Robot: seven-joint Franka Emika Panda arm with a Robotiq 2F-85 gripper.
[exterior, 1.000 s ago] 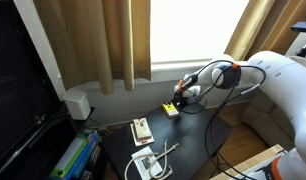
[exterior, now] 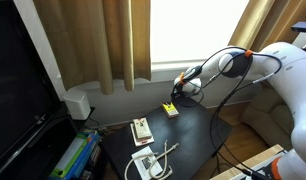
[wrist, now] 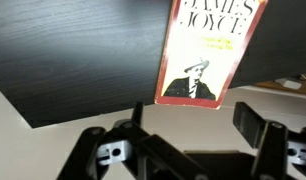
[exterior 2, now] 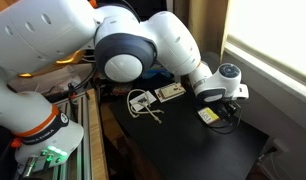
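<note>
A James Joyce book (wrist: 206, 55) lies on the dark table, its cover up, near the table's edge in the wrist view. It appears as a small yellow and white shape (exterior: 170, 109) in exterior view 1 and beside the arm's end (exterior 2: 208, 115) in exterior view 2. My gripper has its fingers well apart, one toward each side of the book's lower end. Nothing shows clasped between them. Whether either finger touches the book cannot be told.
Another book (exterior: 142, 131) lies farther along the table, with a white device (exterior: 147, 163) and a pale looped cable (exterior: 164, 162) near it. Wall and window stand close behind the arm. The table's front middle is bare.
The arm's end has risen and shifted sideways near the yellow book. The book and the other things on the table look unmoved.
</note>
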